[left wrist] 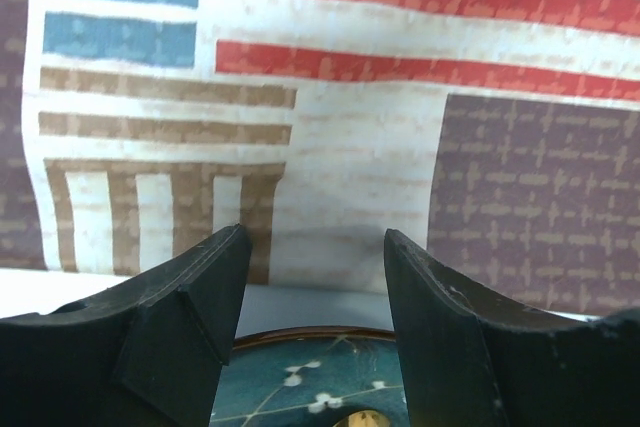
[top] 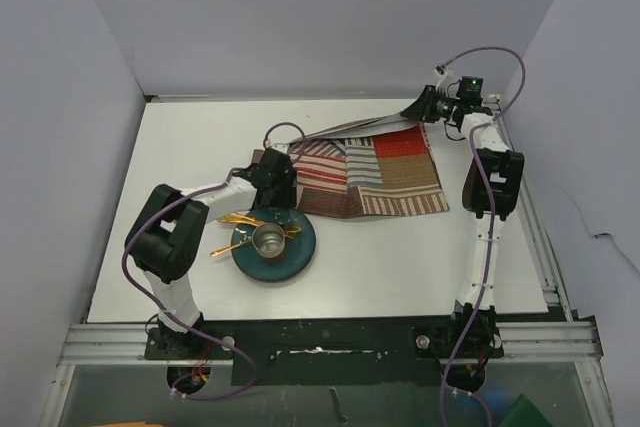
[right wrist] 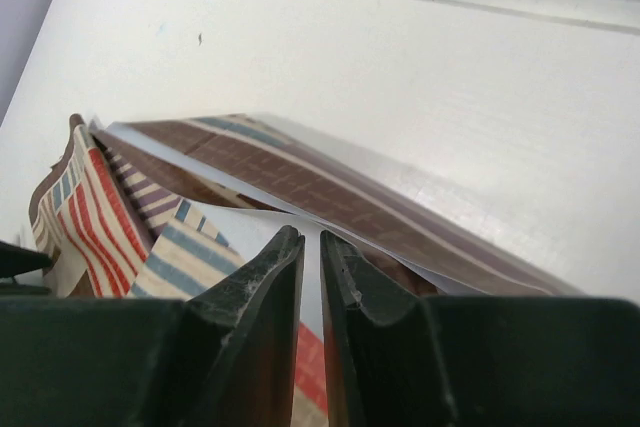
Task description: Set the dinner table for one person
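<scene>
A patchwork cloth placemat [top: 385, 172] in red, blue, brown and cream lies across the middle of the table, its far edge folded over. At its far right corner, my right gripper [top: 430, 107] is nearly closed on the raised edge; in the right wrist view the cloth [right wrist: 215, 252] rises to the fingertips. My left gripper stands open above the placemat's near left part, nothing visible between its fingers. Just below it in the left wrist view shows the rim of the dark teal plate [left wrist: 300, 372]. On the plate rest a metal cup [top: 269, 240] and gold cutlery [top: 232, 247].
Bare white table stretches along the front [top: 400, 272] and far left [top: 190, 142]. The plate with its cup and cutlery stands close to the left arm. A rail borders the table on the right.
</scene>
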